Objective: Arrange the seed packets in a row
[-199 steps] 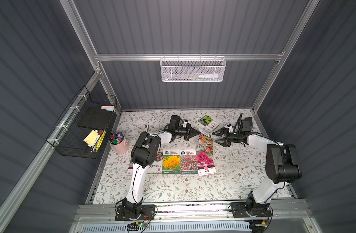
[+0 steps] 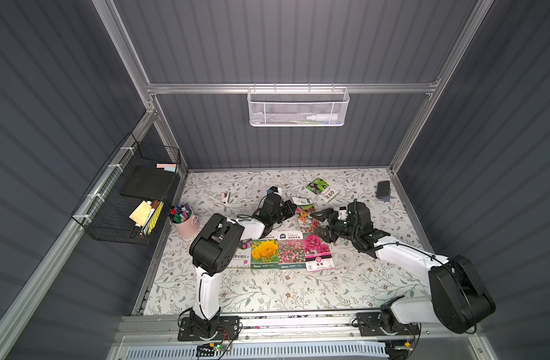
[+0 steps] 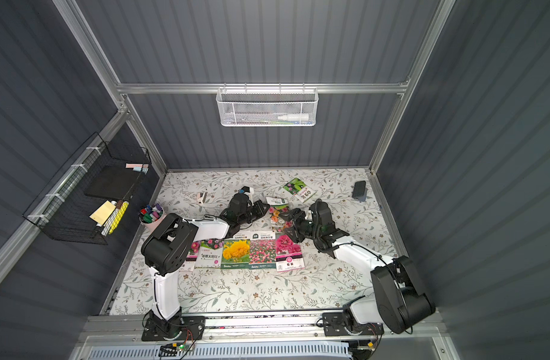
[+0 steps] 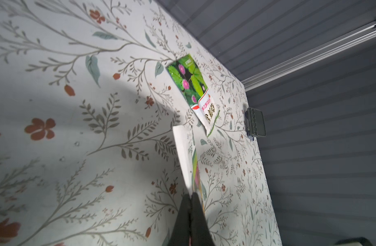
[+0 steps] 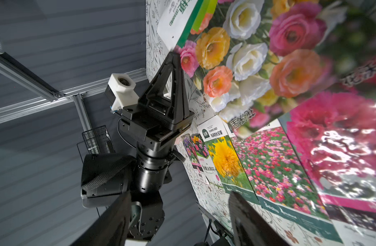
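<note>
The multicoloured flower packet (image 5: 245, 61) hangs tilted, with my left gripper shut on its edge near the white top end. Facing its other side, my right gripper (image 2: 317, 224) is open, its fingers (image 5: 241, 217) apart in the right wrist view. Below, a row of packets lies side by side: a yellow-flower packet (image 2: 264, 250), a pink-field packet (image 2: 291, 252) and a magenta-flower packet (image 2: 318, 255) on the right. Further left are a mixed-flower packet (image 3: 210, 255) and another packet (image 3: 190, 255), partly hidden by the left arm. One green-leaf packet (image 4: 190, 82) lies apart at the back.
A pink pen cup (image 2: 187, 225) stands at the left edge of the table. A dark phone-like object (image 2: 383, 190) lies back right. A black wire basket (image 2: 130, 204) hangs on the left wall. The table's front strip (image 2: 268, 294) is clear.
My left gripper has drawn left with the held packet. The right gripper has come left and down, from beside the packet to close against its right side.
</note>
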